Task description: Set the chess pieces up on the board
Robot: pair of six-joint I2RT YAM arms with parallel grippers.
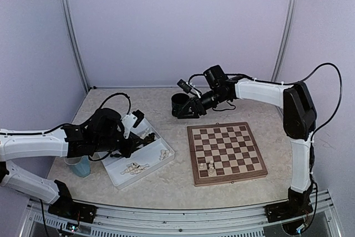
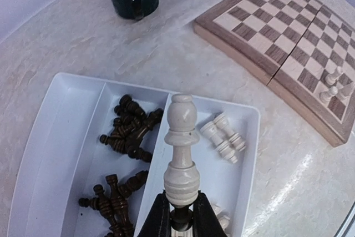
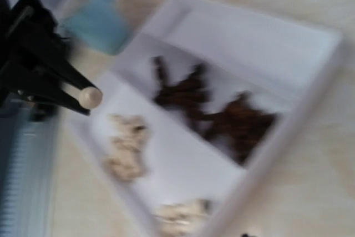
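A white chess piece is gripped by its lower end in my left gripper, which is shut on it above the white tray. More white pieces lie in the tray's near compartment, and dark pieces are heaped in its middle one. On the wooden board, three white pieces stand together at the near left corner. My right gripper hangs by the black mug, open and holding nothing. Its fingers are almost wholly out of its own blurred wrist view.
A black mug stands behind the gap between tray and board. The light blue cup is left of the tray, partly under the left arm. Bare table lies between tray and board, and the tray's far compartment looks empty.
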